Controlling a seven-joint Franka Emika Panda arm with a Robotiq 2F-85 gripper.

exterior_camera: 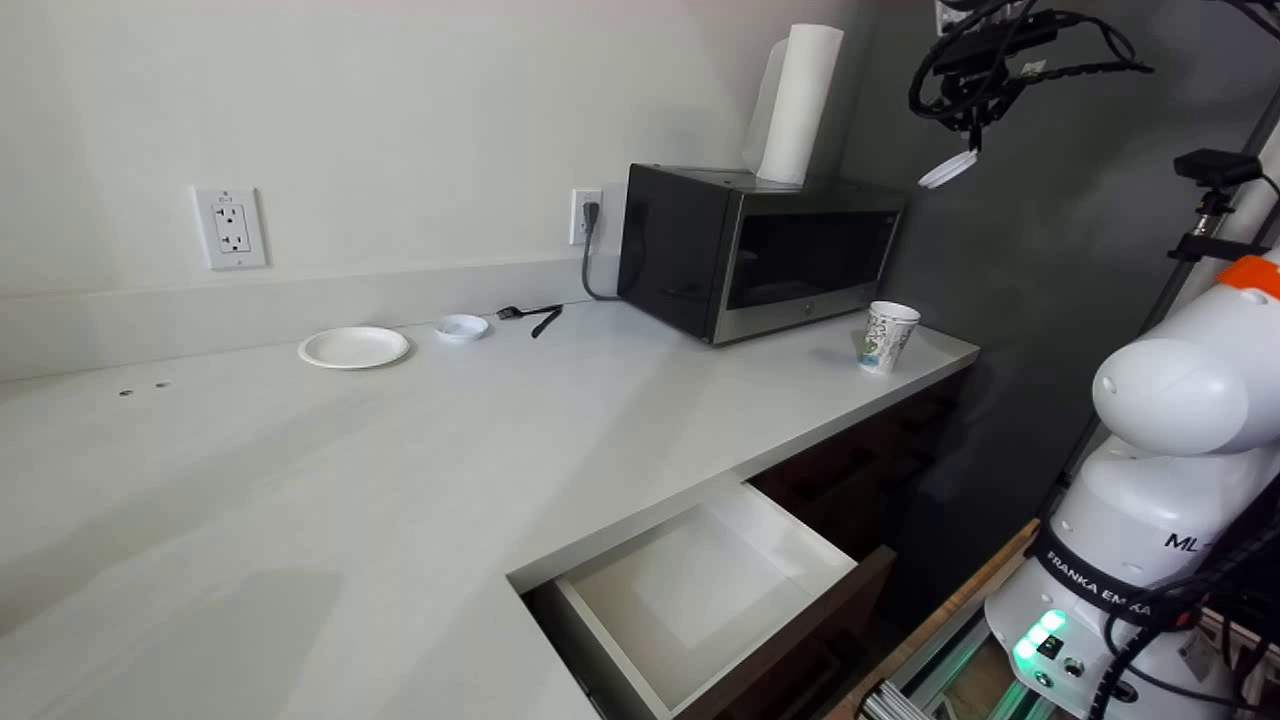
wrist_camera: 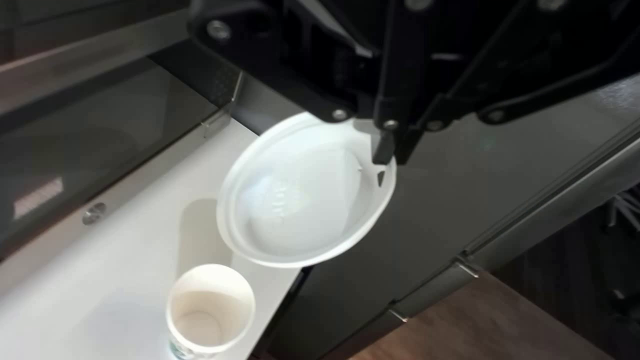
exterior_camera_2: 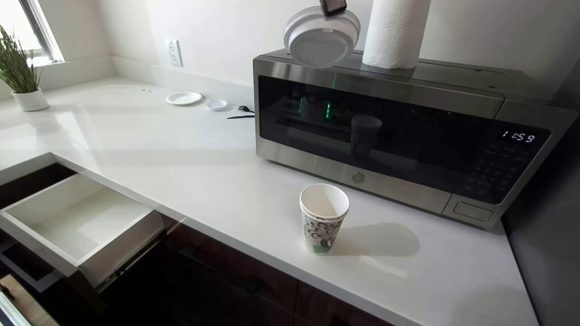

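A white plastic cup lid (wrist_camera: 288,198) hangs tilted from my gripper, whose fingertips are shut on its rim. In exterior view 1 the lid (exterior_camera: 948,168) and the gripper (exterior_camera: 975,142) are high at the upper right, in front of the grey wall. Exterior view 2 shows the lid (exterior_camera_2: 321,40) in the air before the microwave's top edge, one dark fingertip at its rim. The patterned paper cup (exterior_camera_2: 323,217) stands upright and uncovered on the counter, apart from the lid and lower than it. Its mouth (wrist_camera: 210,306) looks empty in the wrist view.
The microwave (exterior_camera_2: 380,125) stands behind the cup, a paper towel roll (exterior_camera: 801,102) on top. A drawer (exterior_camera: 702,588) is pulled out at the counter's front. A plate (exterior_camera: 354,348), small dish (exterior_camera: 462,326) and black cutlery (exterior_camera: 546,318) lie near the wall; mid-counter is clear.
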